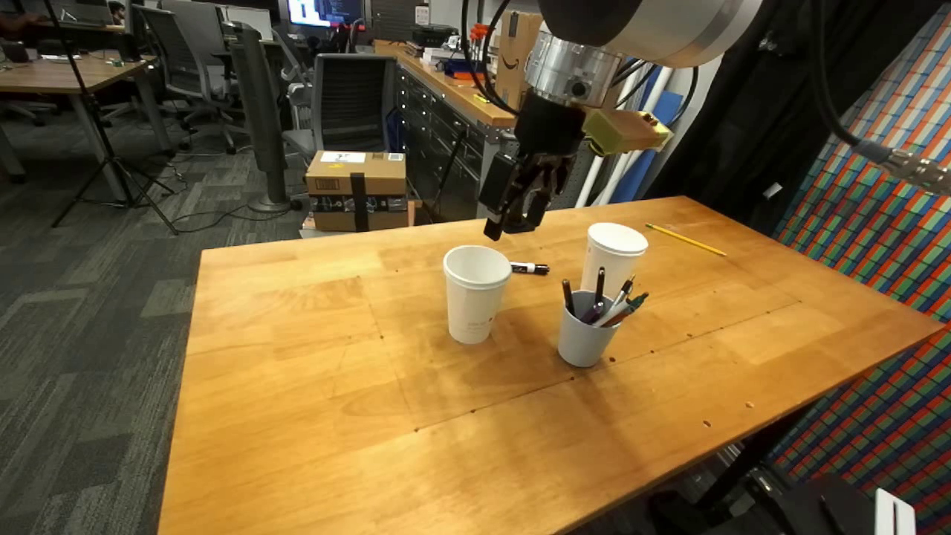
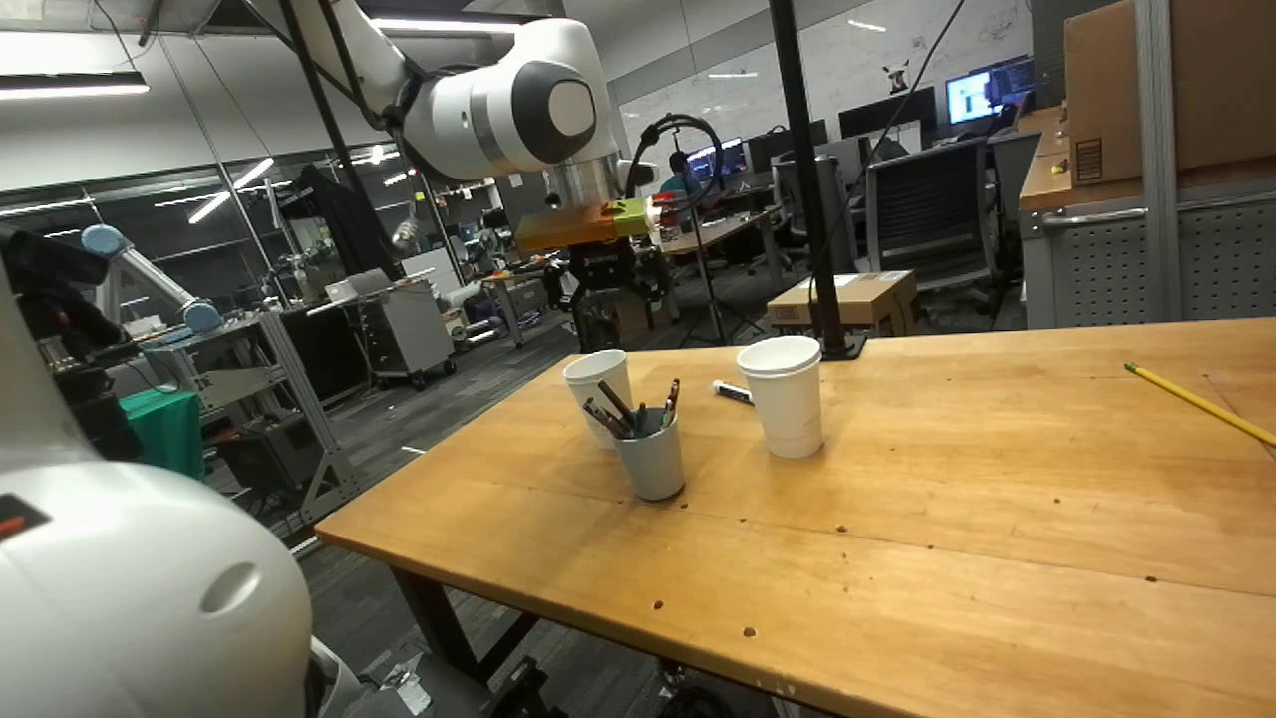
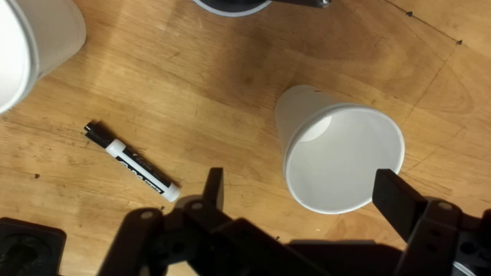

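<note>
My gripper hangs above the table with its fingers wide apart and nothing between them. Below it, an empty white paper cup [image 3: 345, 158] stands upright, its open mouth showing in the wrist view. On the wood beside that cup lies a black-and-white marker [image 3: 138, 165], also seen behind the cup in exterior view 1. A second white cup [image 1: 615, 254] stands farther right there. Between and in front of the two is a grey pen cup [image 1: 584, 343] holding several pens [image 1: 615, 307].
A yellow pencil [image 1: 686, 239] lies near the table's far edge. The left and front parts of the wooden table [image 1: 294, 401] are bare. In exterior view 2 a black post [image 2: 816, 179] rises at the table's back edge.
</note>
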